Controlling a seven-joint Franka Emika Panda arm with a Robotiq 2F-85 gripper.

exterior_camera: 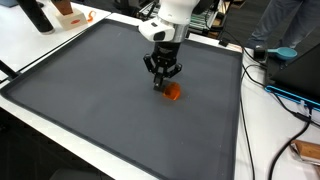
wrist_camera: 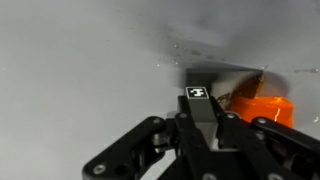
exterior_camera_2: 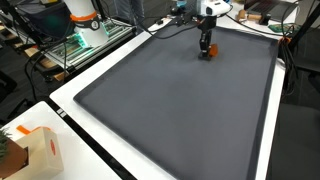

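Observation:
My gripper [exterior_camera: 159, 84] is down at the dark grey mat, toward its far side, with its fingers closed. In the wrist view a narrow grey block [wrist_camera: 203, 108] with a black-and-white marked end stands between the fingers. An orange, shiny, translucent-looking object [wrist_camera: 265, 109] lies right beside that block, partly covered by the gripper's linkage. The same orange object [exterior_camera: 172, 91] shows at the gripper's right in exterior view 1, and in exterior view 2 an orange patch [exterior_camera_2: 213, 49] appears beside the fingers. Whether the block and the orange object are joined cannot be told.
The mat [exterior_camera: 110, 100] is bare to the left and in front. Dark cables [exterior_camera: 285, 128] lie beyond its right edge. An orange-and-white robot part [exterior_camera_2: 90, 25] stands off the mat at the left in exterior view 2.

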